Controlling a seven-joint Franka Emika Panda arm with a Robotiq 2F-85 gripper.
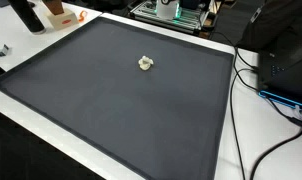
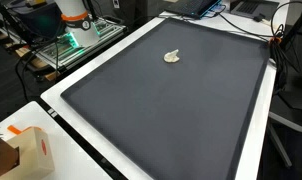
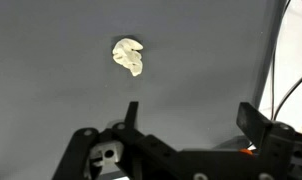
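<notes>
A small cream-coloured crumpled piece [image 1: 145,63], perhaps paper or cloth, lies by itself on the dark grey board [image 1: 121,100]. The other exterior view shows the same cream piece [image 2: 171,56] towards the far part of the board. From the wrist, this cream piece [image 3: 128,55] appears above and left of the space between my fingers, clear of them. My gripper is open, its black fingers wide apart over bare board with nothing between them. Neither exterior view shows the gripper clearly.
Cables [image 1: 234,100] run along the white table at the board's right side, near a dark device with a blue light [image 1: 287,100]. A beige box [image 2: 29,155] stands off the board's near left corner. Most of the board is bare.
</notes>
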